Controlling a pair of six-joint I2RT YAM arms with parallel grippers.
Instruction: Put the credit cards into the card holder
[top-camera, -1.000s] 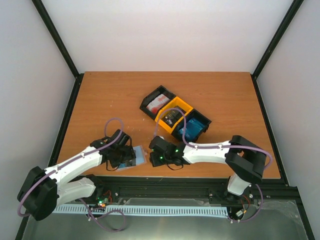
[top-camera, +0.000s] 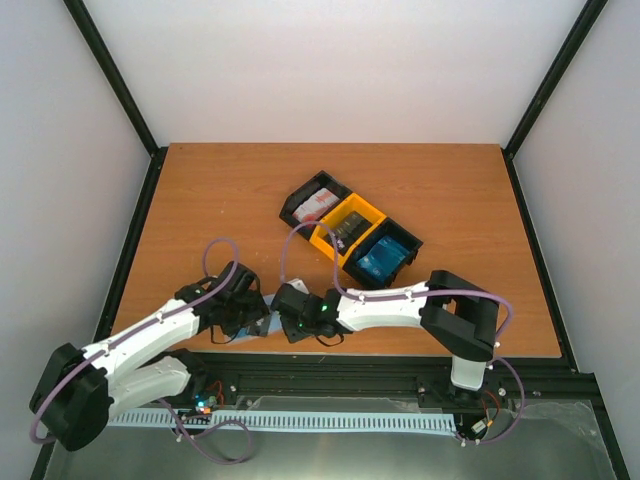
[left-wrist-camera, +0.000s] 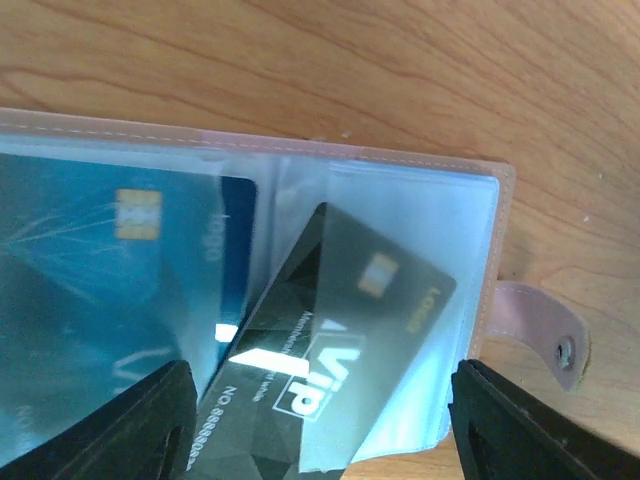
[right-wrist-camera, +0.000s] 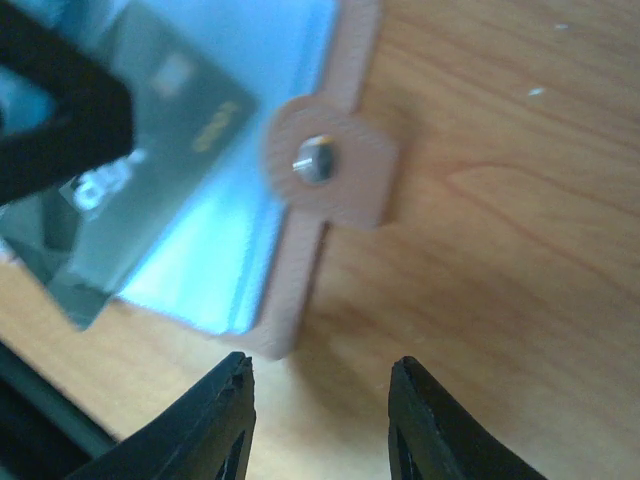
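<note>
A clear card holder with a pinkish edge and snap tab lies near the table's front edge. A dark card lies askew over its right-hand side; blue cards sit in the left side. My left gripper is over the holder, part open, its fingers either side of the dark card, none visibly gripping it. My right gripper is part open with nothing between its fingers, just beside the holder's edge and tab; a black part covers the holder's upper left in the right wrist view.
Three connected bins stand behind the arms, holding pale, dark and blue cards. The right and left of the wooden table are clear. The front edge is close to both grippers.
My right arm has moved left toward the holder and the left gripper, now nearly meeting it in the top view. The left arm has shifted slightly.
</note>
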